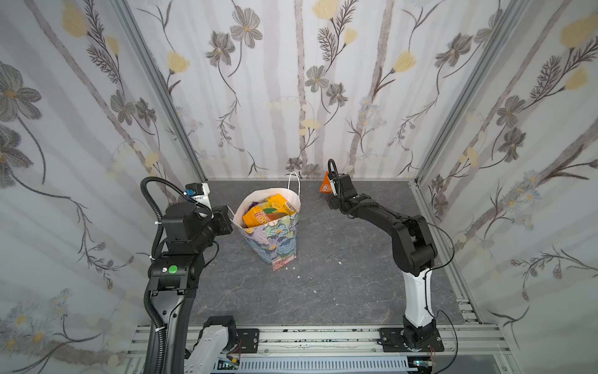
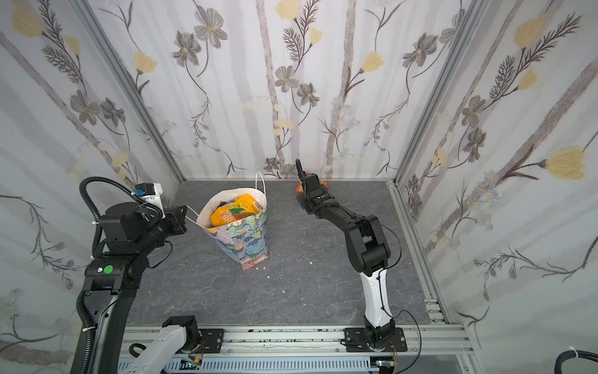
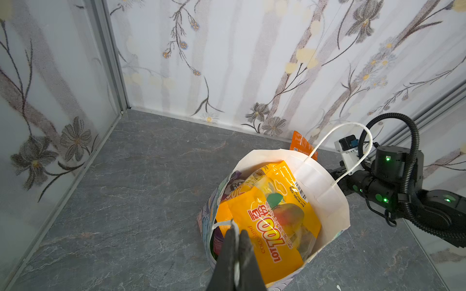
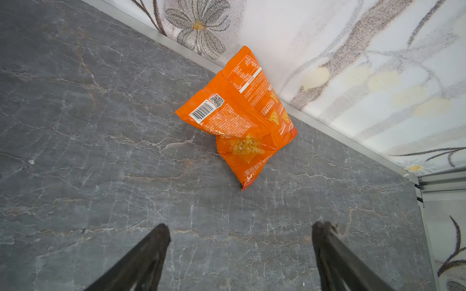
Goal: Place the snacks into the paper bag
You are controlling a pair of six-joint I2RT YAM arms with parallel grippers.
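The floral paper bag (image 1: 274,240) stands left of the middle, mouth up. Yellow snack packets (image 3: 274,218) fill its opening. My left gripper is shut at the bag's left side, with the thin white handle (image 3: 222,224) running taut to its fingertips. An orange snack packet (image 4: 245,118) lies crumpled on the grey floor against the back wall. Above the floor, on the packet's near side, my right gripper is open, its fingers wide apart and nothing between them. In the top views the right arm hides much of that packet.
The bag's other handle (image 3: 349,126) sticks up freely on the right. The back wall's bottom edge (image 4: 330,133) runs close behind the orange packet. Clear grey floor (image 1: 348,274) lies in front and to the right of the bag.
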